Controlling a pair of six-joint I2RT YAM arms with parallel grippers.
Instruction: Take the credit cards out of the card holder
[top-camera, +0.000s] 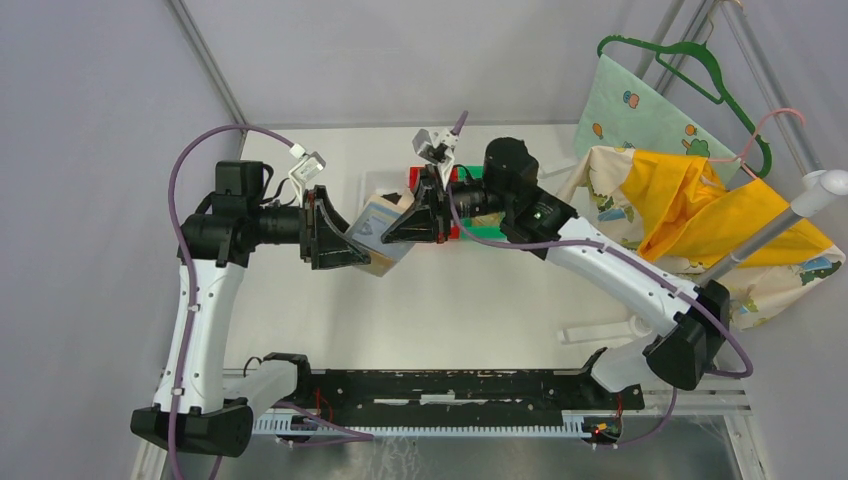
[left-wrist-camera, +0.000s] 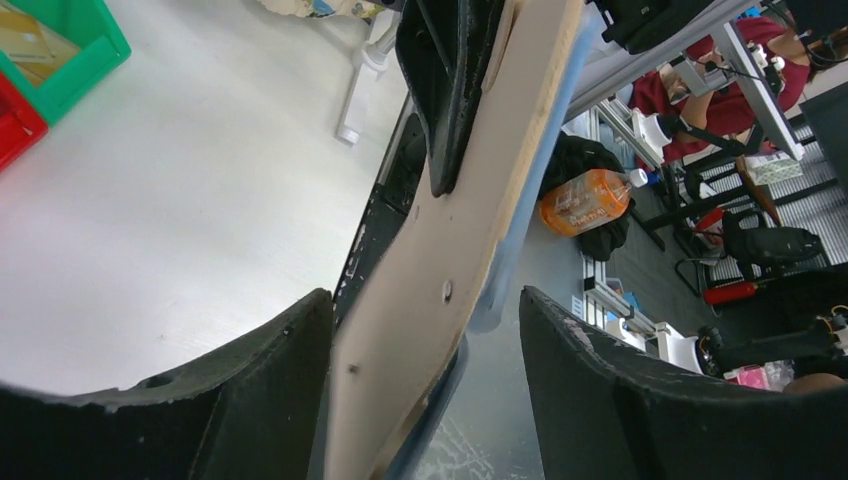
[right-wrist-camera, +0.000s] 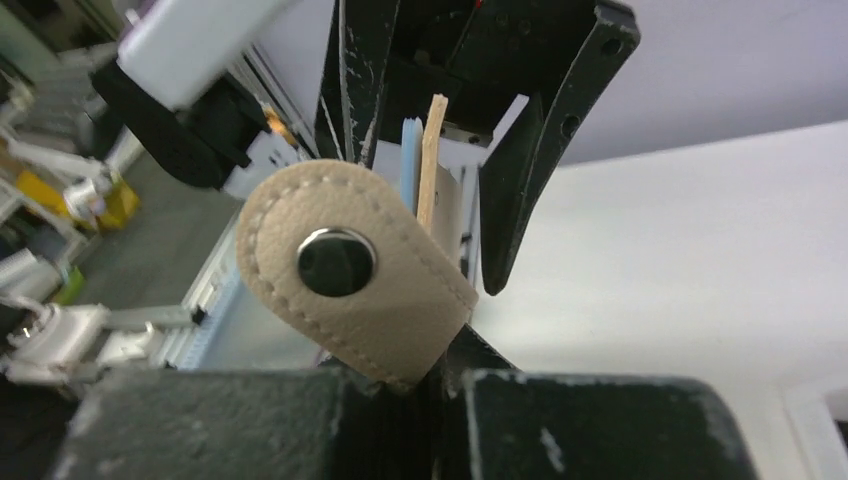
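A beige card holder (top-camera: 378, 265) with a pale blue card face (top-camera: 369, 224) is held up between the two arms in the top view. In the left wrist view the holder (left-wrist-camera: 440, 240) runs edge-on between the spread fingers of my left gripper, with room on either side. My right gripper is shut on the holder near its snap flap (right-wrist-camera: 280, 230). A thin blue edge (right-wrist-camera: 409, 165) shows beside the tan one, likely a card. The left gripper's open fingers (right-wrist-camera: 515, 190) straddle the holder's far end. How deep the cards sit is hidden.
Behind the right gripper, a red bin (top-camera: 416, 178) and a green bin (top-camera: 474, 172) stand on the white table. Cloths on hangers, including a yellow one (top-camera: 690, 205), crowd the right side. The table's front middle is clear.
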